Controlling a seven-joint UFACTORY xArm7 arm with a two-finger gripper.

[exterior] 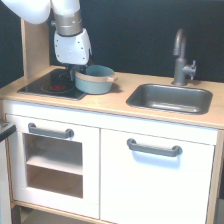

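A blue-grey pot (pixel 97 85) with a light handle on its right rim sits upright at the right edge of the black stovetop (pixel 47 87). My white arm reaches down from the upper left, and its dark gripper (pixel 78 73) is at the pot's left rim. Its fingers are small and dark against the pot and the stove. Whether they touch or grip the rim is too blurred to tell.
A steel sink (pixel 172 97) with a grey faucet (pixel 181 60) occupies the right of the wooden counter (pixel 124 84). Bare counter lies between pot and sink. Below are an open-shelved oven front (pixel 52 133) and a white cabinet door (pixel 155 185) with a dark handle.
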